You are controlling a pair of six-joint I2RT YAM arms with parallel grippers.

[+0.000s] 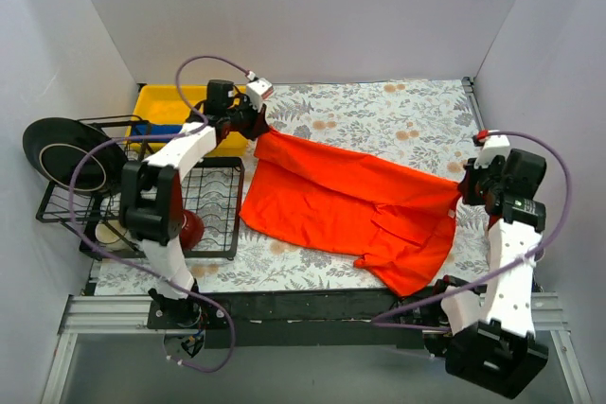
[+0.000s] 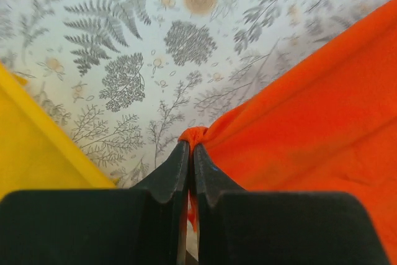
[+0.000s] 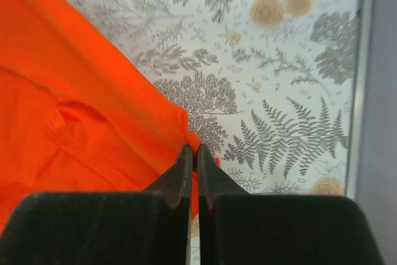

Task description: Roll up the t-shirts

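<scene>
An orange t-shirt (image 1: pixel 350 196) stretches across the patterned table, its far edge running taut between my two grippers and its lower part spread toward the front edge. In the top view my left gripper (image 1: pixel 261 126) pinches the upper left corner. The left wrist view shows bunched cloth of the orange t-shirt (image 2: pixel 291 122) at the closed tips of that gripper. At the right corner my right gripper (image 1: pixel 462 192) is shut on the fabric. In the right wrist view the orange t-shirt (image 3: pixel 118 91) runs into the tips of this gripper.
At the left stand a black wire dish rack (image 1: pixel 222 201) holding a red bowl (image 1: pixel 190 231) and a dark pan (image 1: pixel 80 160), and a yellow bin (image 1: pixel 161 101). Bare patterned table (image 1: pixel 398 125) lies behind the shirt. A wall rises close on the right.
</scene>
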